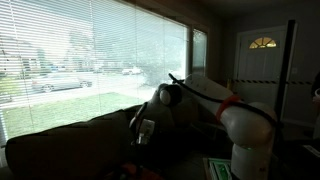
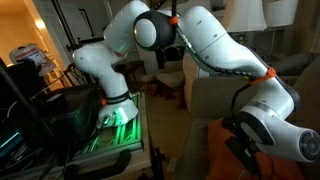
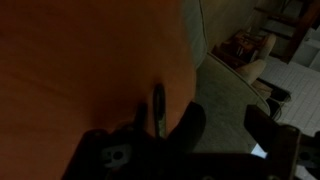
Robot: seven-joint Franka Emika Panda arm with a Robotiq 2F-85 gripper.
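Note:
An orange cloth [image 3: 90,70] fills much of the wrist view; it lies over the couch seat in exterior view 2. On it rests a thin dark elongated object [image 3: 159,108], whose exact kind is too dim to tell. My gripper is open above the seat, its dark fingers [image 3: 262,124] apart. The thin object lies to the left of the gap between the fingers in the wrist view. In exterior view 2 the arm reaches down to the cloth, and the fingertips are hard to make out against it.
The couch back [image 1: 65,148] rises under a window with blinds [image 1: 90,60]. Grey couch upholstery [image 3: 225,100] borders the cloth. The robot base stands on a dark table [image 2: 110,150] with green-lit panels. Lamps [image 2: 240,15] stand behind the arm.

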